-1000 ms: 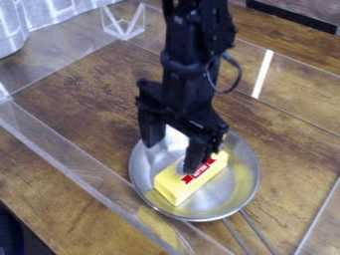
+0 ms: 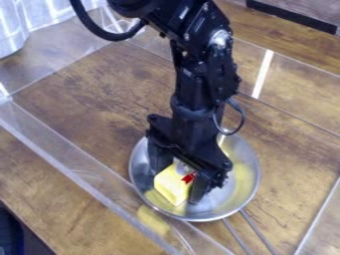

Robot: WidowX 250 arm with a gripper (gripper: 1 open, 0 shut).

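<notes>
A metal pan sits on the wooden counter, its wire handle pointing toward the lower right. A yellow box with a red label lies inside it, largely hidden under my black gripper. The gripper is down in the pan over the box, with its fingers open around it; whether they touch the box is hard to tell.
A transparent plastic edge runs diagonally along the left side of the work area. A white object stands at the top left. The wooden counter is clear to the left and right of the pan.
My gripper has moved down into the pan over the yellow box, covering more of it than about a second ago.
</notes>
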